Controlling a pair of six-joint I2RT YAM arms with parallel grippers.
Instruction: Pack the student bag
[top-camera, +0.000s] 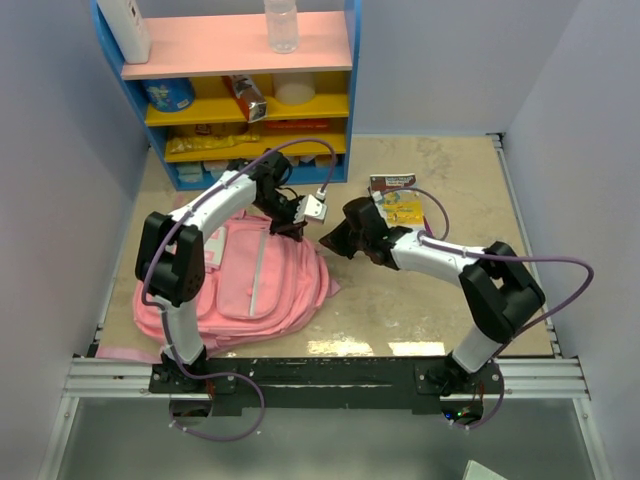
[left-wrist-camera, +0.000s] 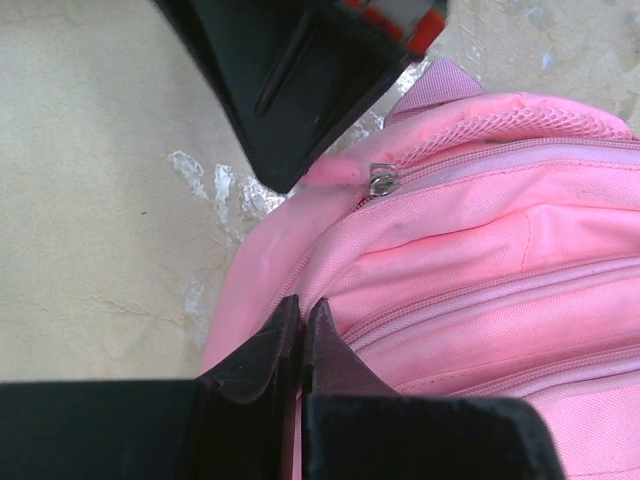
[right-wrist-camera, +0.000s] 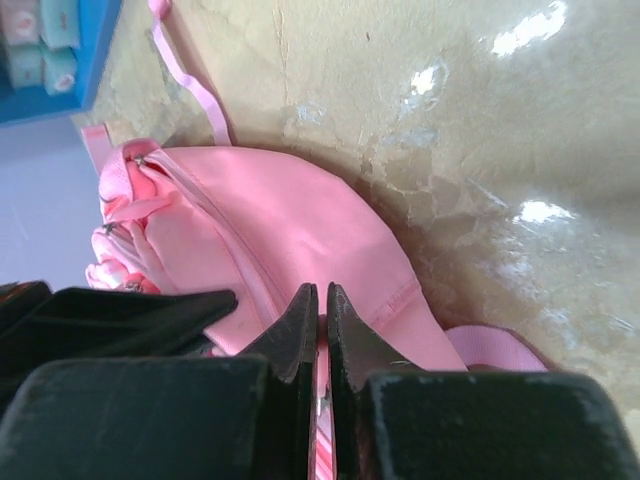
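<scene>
The pink bag (top-camera: 255, 290) lies on its side at the left of the table. In the left wrist view, my left gripper is shut on a fold of its fabric beside the zipper. The metal zipper slider (left-wrist-camera: 383, 180) sits near the bag's corner, and a pink pull tab (left-wrist-camera: 335, 170) stretches from it to the black tip of my right gripper (top-camera: 325, 243). Seen from the right wrist, that gripper's fingers (right-wrist-camera: 300, 330) are pressed together with a thin pink strip showing between them. The bag's inside is hidden.
Behind the bag stands a blue shelf (top-camera: 352, 95) with yellow boards, holding bottles and packets. Colourful books (top-camera: 402, 205) lie at the back right, beyond the right arm. The table's front right is clear.
</scene>
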